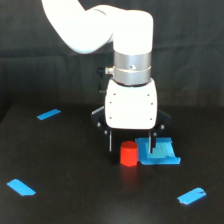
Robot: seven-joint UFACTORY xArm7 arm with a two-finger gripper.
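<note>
A small red block (129,153) stands on the dark table near the middle of the view. My gripper (131,147) points down at it, fingers apart. One dark finger (110,142) shows left of the block and the other to its right, with a dark gap between the left one and the block. The white hand ends above the block's top, with dark space between. Whether the fingertips reach down to the block's height cannot be told from this angle.
Just right of the block lies a light blue tray-like piece (166,160), partly behind the right finger. Flat blue strips lie at the far left (49,114), front left (20,187) and front right (191,196). The front middle of the table is clear.
</note>
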